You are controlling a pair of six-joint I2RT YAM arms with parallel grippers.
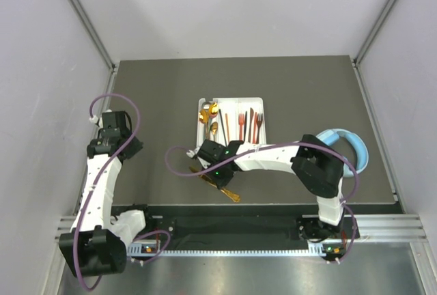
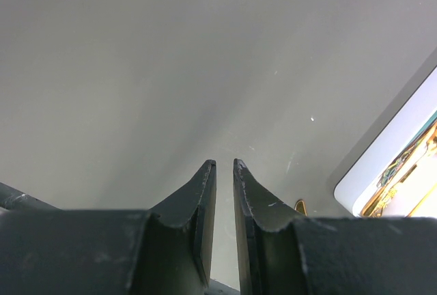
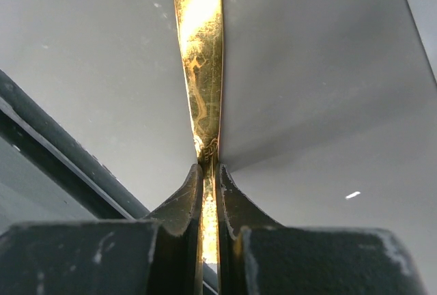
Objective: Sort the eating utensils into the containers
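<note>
A white tray holds spoons, forks, knives and chopsticks in compartments; its corner shows in the left wrist view. A gold utensil lies diagonally on the grey table in front of it. In the right wrist view, my right gripper is shut at the narrow part of this gold utensil, its fingertips directly over it; whether it grips it I cannot tell. My left gripper hangs over bare table left of the tray, its fingers a narrow gap apart.
Blue headphones lie at the table's right side, beside the right arm. The table is clear at the back and left. Walls bound both sides, and a dark front edge runs just below the gold utensil.
</note>
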